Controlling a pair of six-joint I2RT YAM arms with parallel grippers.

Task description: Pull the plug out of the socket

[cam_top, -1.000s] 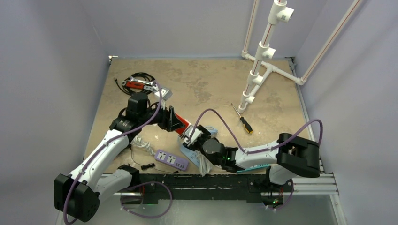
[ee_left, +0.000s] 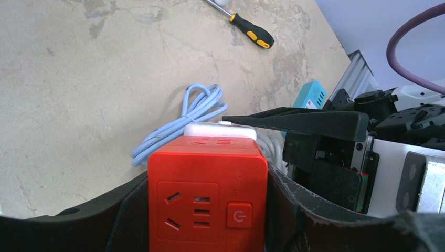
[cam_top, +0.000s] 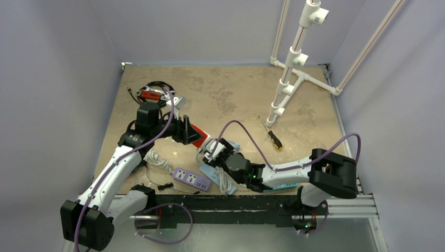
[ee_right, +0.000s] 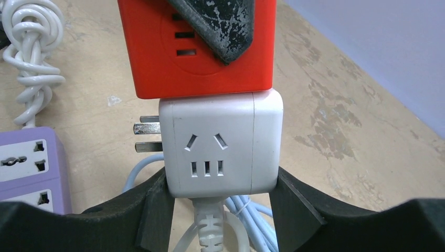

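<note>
A red socket block (ee_left: 208, 194) fills the space between the dark fingers of my left gripper (cam_top: 193, 133), one on either side. Whether they press on it or stand slightly apart, I cannot tell. In the right wrist view one left fingertip (ee_right: 231, 37) lies across the block's face. Below the block is a white plug (ee_right: 220, 144), its metal prongs (ee_right: 147, 128) bare and pointing left, a cord leaving its bottom. My right gripper is shut on the white plug. Plug and block meet edge to edge in that view; any gap is hidden.
A purple power strip (cam_top: 191, 179) and a blue one (cam_top: 211, 173) lie near the front edge. A bundled blue cable (ee_left: 181, 123) is behind the plug. A screwdriver (cam_top: 274, 139) lies on the right, a wrench at the back left. The back middle is clear.
A second ago the left gripper stood slightly further right; the right arm was placed much as now.
</note>
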